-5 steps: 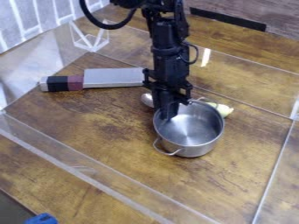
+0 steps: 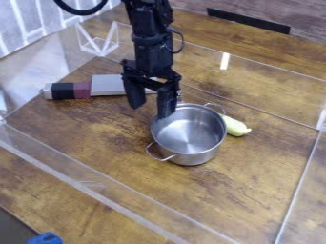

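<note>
My black gripper [image 2: 151, 95] hangs open above and just left of a steel pot [image 2: 190, 139], near its back-left rim. The pot has two wire handles. A pale green corn-like object [image 2: 235, 128] lies just right of the pot. Behind the gripper, a cleaver-like object with a grey blade [image 2: 117, 83] and a dark red and black handle [image 2: 68, 90] lies on the wooden table [image 2: 95, 172].
A blue object [image 2: 45, 237] sits at the bottom left corner. Clear plastic edging runs along the left. The front and right of the table are bare.
The pot has shifted left from where it was a second ago. My gripper has moved left and risen from down at the pot's rim.
</note>
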